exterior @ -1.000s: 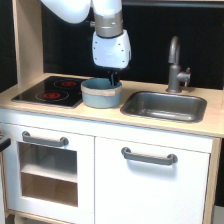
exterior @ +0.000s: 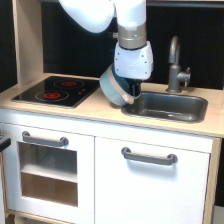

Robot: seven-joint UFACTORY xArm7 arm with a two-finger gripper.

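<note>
A blue-grey pot (exterior: 113, 88) hangs tilted steeply at the sink's left edge, its opening facing toward the sink. My gripper (exterior: 136, 88) is shut on the pot's right side. Its dark fingers are small here, and exactly which part of the pot they hold is hard to make out. The white hand above hides part of the pot's far side. Whether the pot's lower edge touches the counter cannot be told.
The grey sink (exterior: 185, 104) with its dark faucet (exterior: 176, 68) lies to the right. A black stove top (exterior: 45, 93) with two red rings occupies the left. Bare wooden counter (exterior: 95, 109) lies between them. White cupboard fronts stand below.
The pot stood level on the counter between stove and sink. It has since moved right and tipped over toward the sink, together with my gripper.
</note>
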